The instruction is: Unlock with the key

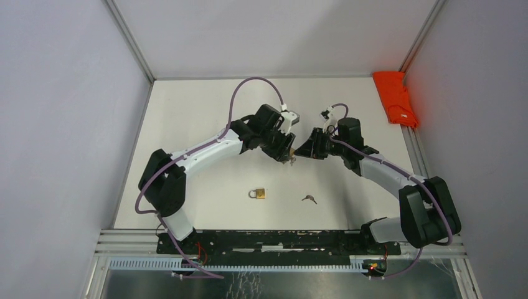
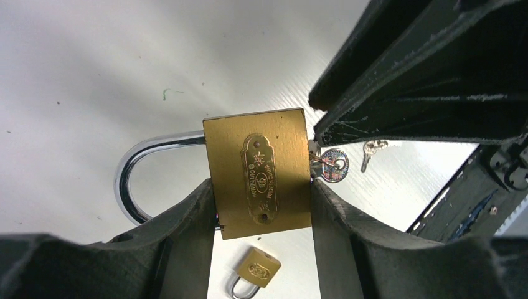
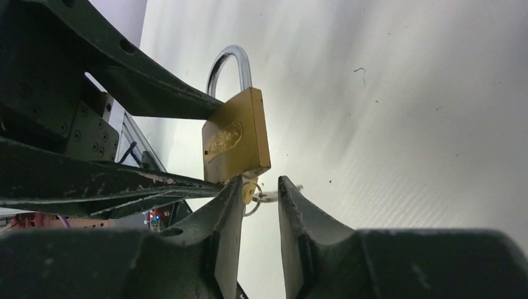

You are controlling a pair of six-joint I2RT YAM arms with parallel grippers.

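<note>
A large brass padlock (image 2: 261, 168) is held off the table, with my left gripper shut on its body. Its steel shackle (image 2: 140, 148) points away from my right gripper. Small keys (image 2: 334, 165) on a ring hang at the padlock's keyhole side; how deep any key sits cannot be seen. My right gripper is open at that side, a gap showing between its fingers. In the right wrist view a thin silver key (image 3: 269, 197) shows in this gap and pokes out past one finger. From above, both grippers nearly meet, hiding most of the padlock.
On the table lie a smaller brass padlock (image 1: 257, 194) and a separate pair of keys (image 1: 309, 199). An orange cloth (image 1: 396, 98) lies at the back right corner. Much of the white table (image 1: 199, 115) is clear.
</note>
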